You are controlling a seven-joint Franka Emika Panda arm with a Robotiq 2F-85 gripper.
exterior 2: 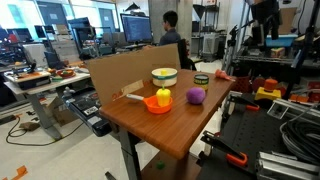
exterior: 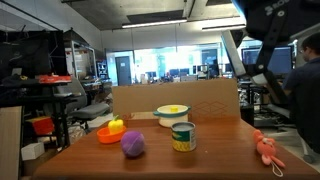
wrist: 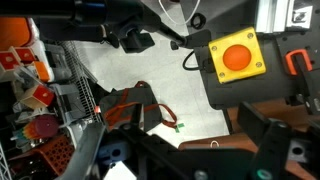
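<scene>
In exterior view 1 a wooden table (exterior: 215, 160) carries an orange bowl (exterior: 108, 136) with a yellow item (exterior: 116, 126), a purple ball (exterior: 132, 144), a can (exterior: 184, 137), a white pot (exterior: 173, 116) and a reddish soft toy (exterior: 268, 150) near the right edge. The dark arm (exterior: 280, 18) fills the upper right corner, well above the table. My gripper looks open in the wrist view, its dark fingers (wrist: 130, 142) wide apart with only floor and a table edge between them. None of the tabletop objects shows there.
A red emergency button on a yellow box (wrist: 237, 58) lies on a black surface. Behind the pot stands a brown board (exterior 2: 125, 75). A person (exterior 2: 171, 30) sits beyond the table. Bare tabletop lies in front of the can.
</scene>
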